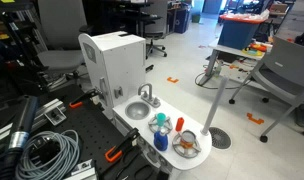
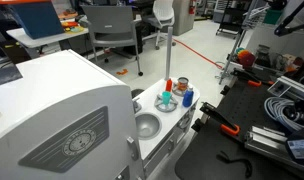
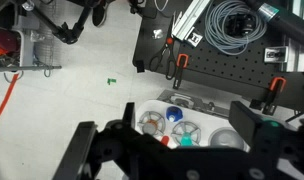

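Observation:
My gripper is open in the wrist view, its dark fingers (image 3: pixel 118 146) wide apart at the lower edge and nothing between them in grip. Beyond and below them lies a small white toy kitchen counter (image 1: pixel 137 122). On its stove rings stand a teal cup (image 1: pixel 160 119) and a silver can with orange-brown sides, and beside the rings a blue bottle and a small red item (image 1: pixel 179 124). A round metal sink (image 1: pixel 138 110) with a faucet (image 1: pixel 146 92) sits beside them. Neither exterior view shows the fingers clearly.
A white cabinet (image 1: pixel 114 64) rises at the counter's end. The black work table (image 1: pixel 90 128) alongside carries a coiled grey cable (image 1: pixel 52 156) and orange-handled clamps (image 1: pixel 121 148), some at the table edge near the counter. Chairs and desks stand farther back; much floor is clear.

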